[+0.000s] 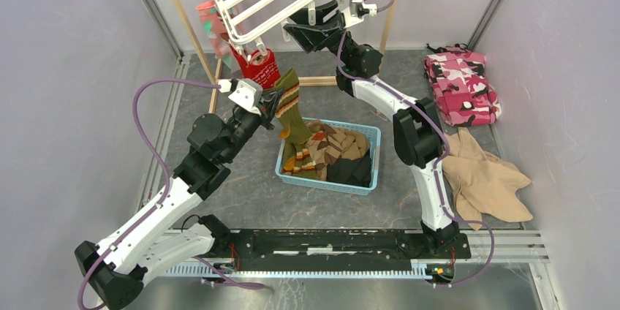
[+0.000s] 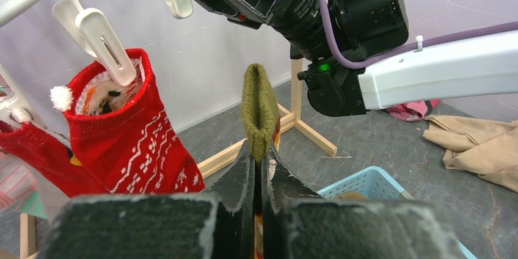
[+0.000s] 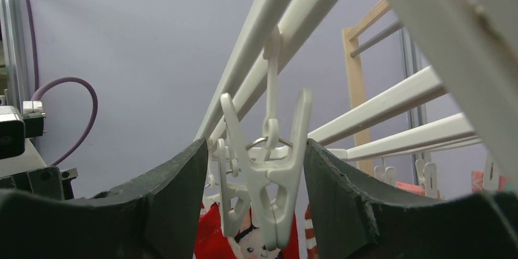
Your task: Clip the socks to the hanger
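My left gripper [image 1: 273, 98] is shut on the top edge of an olive striped sock [image 2: 259, 106], which hangs above the basket [image 1: 329, 187]. The white hanger [image 1: 267, 17] holds red socks [image 2: 140, 143] in clips at its left. My right gripper [image 1: 303, 28] is up at the hanger's right side, part open, its fingers either side of a white clip [image 3: 275, 173]; whether they press on it I cannot tell.
The blue basket holds more brown, olive and dark socks. Pink camouflage fabric [image 1: 460, 87] and tan cloth [image 1: 482, 178] lie at the right. A wooden frame stands behind.
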